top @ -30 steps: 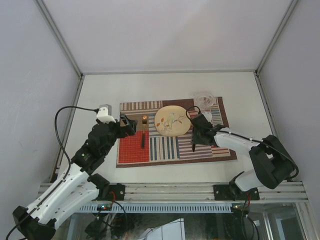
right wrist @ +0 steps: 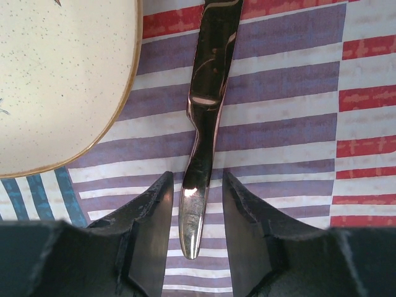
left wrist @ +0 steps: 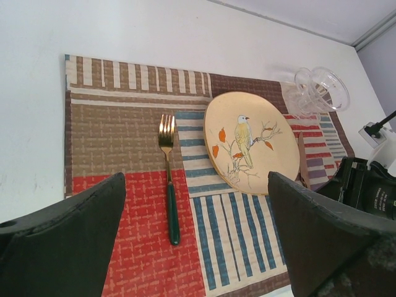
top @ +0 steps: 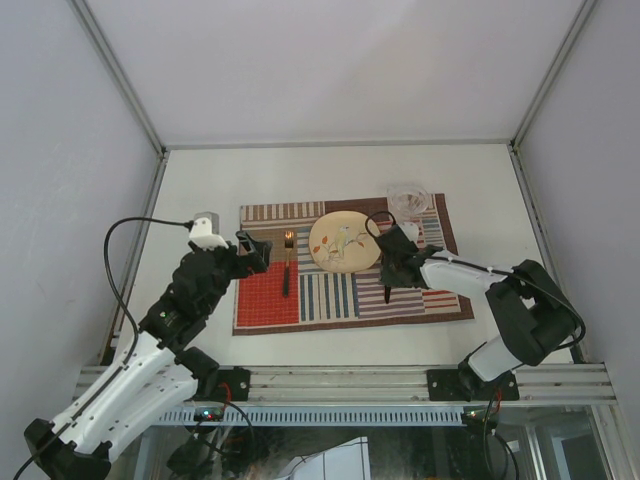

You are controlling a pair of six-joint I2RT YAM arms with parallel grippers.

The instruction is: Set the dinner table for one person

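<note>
A cream plate with a painted bird lies on the striped placemat. Left of it lies a gold fork with a green handle. Right of the plate is a metal knife, lying lengthwise. My right gripper is low over the knife, open, with a fingertip on each side of its handle end. My left gripper stands open above the placemat's left part, nothing between its fingers.
A clear glass stands at the placemat's back right corner. The white table is bare around the mat, bounded by walls and metal rails.
The right arm has shifted slightly since about a second ago, its gripper staying over the knife. The objects have not visibly moved.
</note>
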